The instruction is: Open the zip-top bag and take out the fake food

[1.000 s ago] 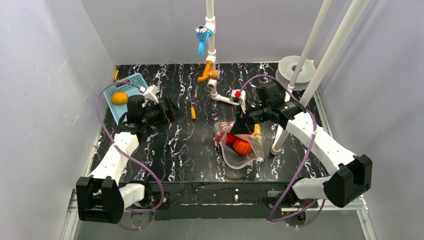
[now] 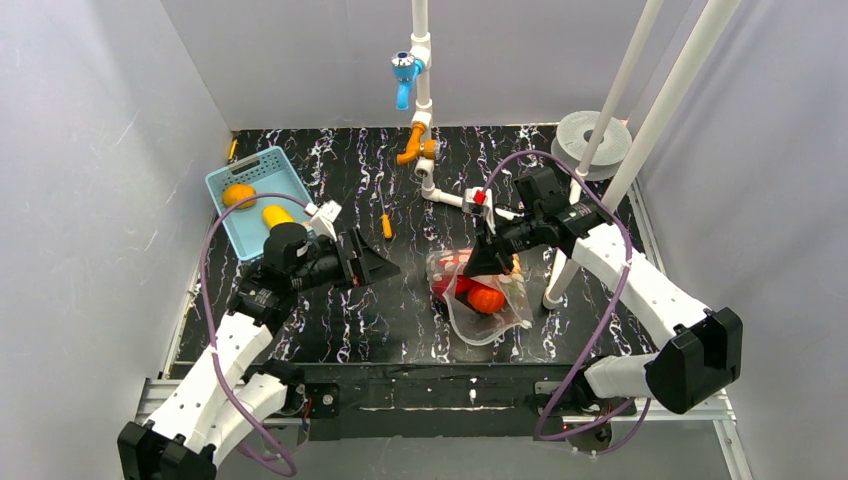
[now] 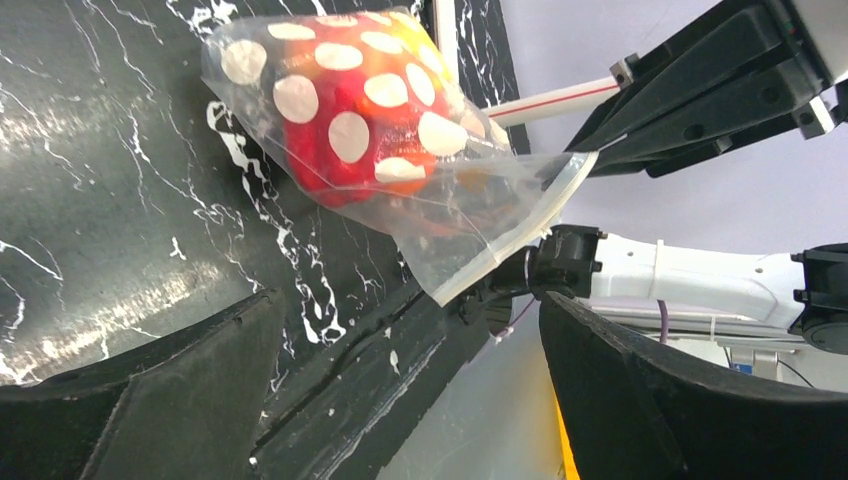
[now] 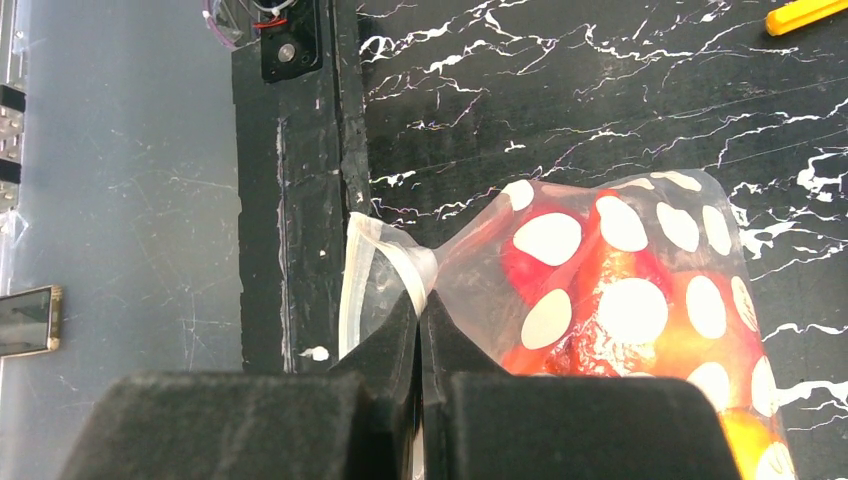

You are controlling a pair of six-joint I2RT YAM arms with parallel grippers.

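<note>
A clear zip top bag with white dots [image 2: 478,325] lies right of the table's middle, its mouth gaping toward the front edge. Inside show a red-orange piece of fake food [image 2: 487,298] and a darker red one [image 2: 446,287]. My right gripper is shut on the bag's edge near the zip strip, which bunches at its fingertips. To the left of the bag, apart from it, my left gripper [image 2: 385,268] stands open. In the left wrist view the bag [image 3: 370,110] lies beyond wide-spread fingers [image 3: 180,390] with nothing between them.
A light blue basket [image 2: 232,225] at the back left holds an orange and a yellow piece of food. A screwdriver [image 2: 386,226] lies at mid-table, the white pipe [image 2: 445,197] behind it. Bare table [image 2: 370,325] lies left of the bag.
My left gripper has moved right and toward the front, away from the basket and nearer the bag; more of the basket shows. The right gripper and bag have shifted only slightly.
</note>
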